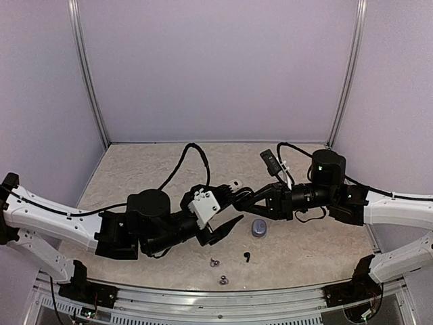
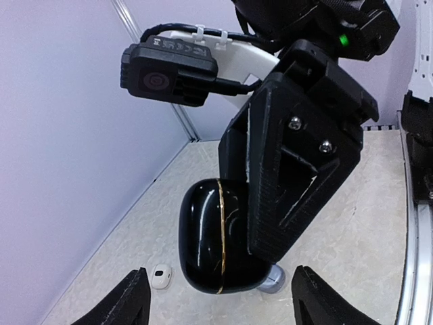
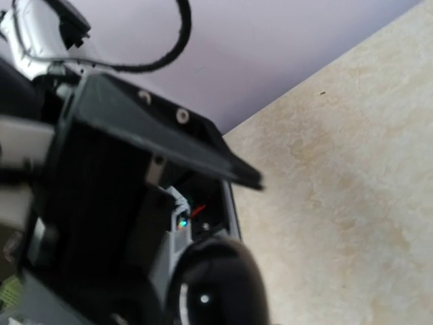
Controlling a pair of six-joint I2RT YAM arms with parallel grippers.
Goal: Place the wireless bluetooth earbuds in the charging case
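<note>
A glossy black charging case with a gold seam is gripped by my right gripper, which is shut on it in mid-air above the table; its rounded end fills the bottom of the right wrist view. My left gripper has its fingertips apart just below the case, with nothing seen between them. On the table lie a small black earbud and small silver earbuds near the front edge.
A grey-blue case sits below the right gripper, and a small white case stands farther back. The table is clear at the back left. Both arms crowd the middle, above the table.
</note>
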